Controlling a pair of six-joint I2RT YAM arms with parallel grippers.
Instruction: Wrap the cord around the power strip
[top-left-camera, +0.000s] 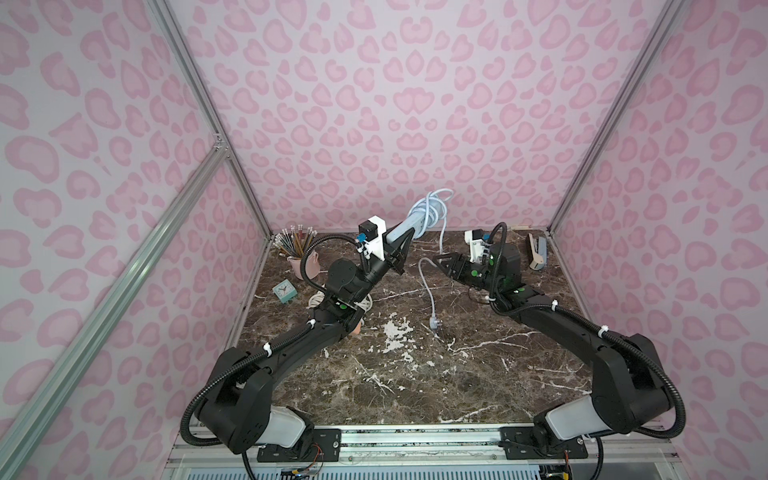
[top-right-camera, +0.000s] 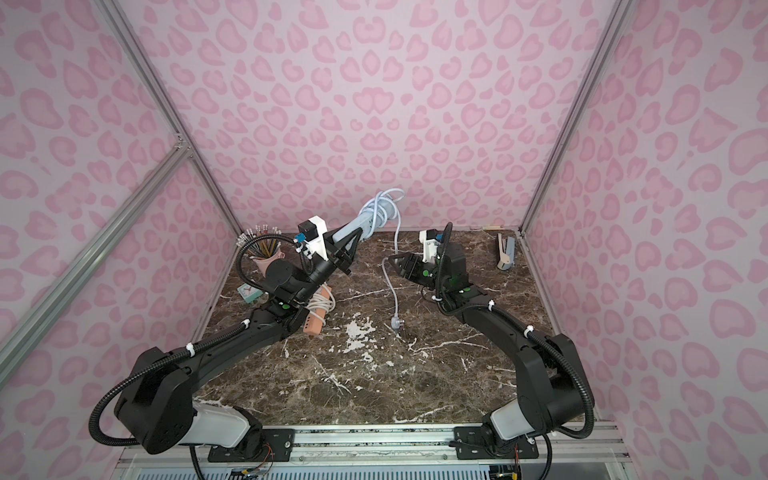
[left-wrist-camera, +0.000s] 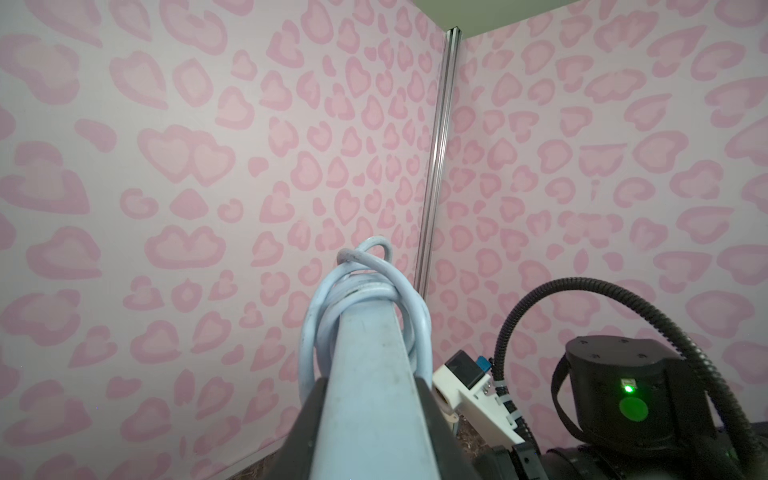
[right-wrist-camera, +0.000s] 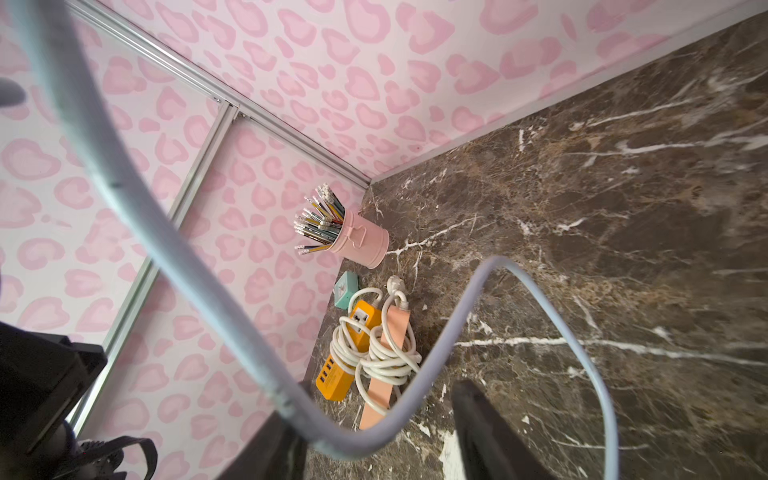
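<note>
My left gripper (top-left-camera: 400, 254) holds the pale blue power strip (left-wrist-camera: 368, 384) aloft, shut on its near end and tilted up toward the back. Several loops of cord (left-wrist-camera: 324, 312) wrap the strip's far end. A length of cord (top-left-camera: 442, 236) hangs from there to my right gripper (top-left-camera: 445, 264), bends there, and runs down to the plug (top-left-camera: 434, 323) on the table. In the right wrist view that bend lies at the blurred fingertips. Whether those fingers are shut on the cord is hard to tell.
At the back left stand a pink pencil cup (right-wrist-camera: 364, 240) and a small teal clock (top-left-camera: 284, 291); nearby lie power strips (top-right-camera: 316, 324) with white cords. A grey object (top-left-camera: 537, 252) lies back right. The middle front of the table (top-left-camera: 448, 384) is clear.
</note>
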